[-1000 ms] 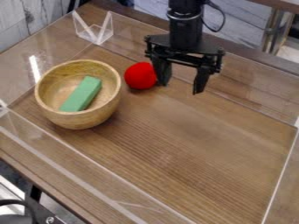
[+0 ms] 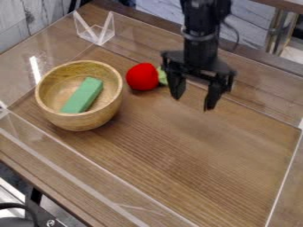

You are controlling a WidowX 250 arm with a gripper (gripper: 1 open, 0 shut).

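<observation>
My black gripper [image 2: 197, 82] is at the upper middle of the camera view, blurred, with its fingers pointing down over the wooden table [image 2: 196, 164]. It is open. Just left of it sit a red ball-like object [image 2: 142, 76] and a small green object [image 2: 167, 76], partly hidden behind the gripper. A wooden bowl [image 2: 102, 115] on the left holds a green block [image 2: 81, 97].
A clear plastic item [image 2: 96, 27] stands at the upper left. The front and right of the table are bare. A black cable or part [image 2: 12, 215] shows at the lower left corner.
The gripper has shifted only slightly and looks more blurred now. The red object, bowl and green block look unmoved.
</observation>
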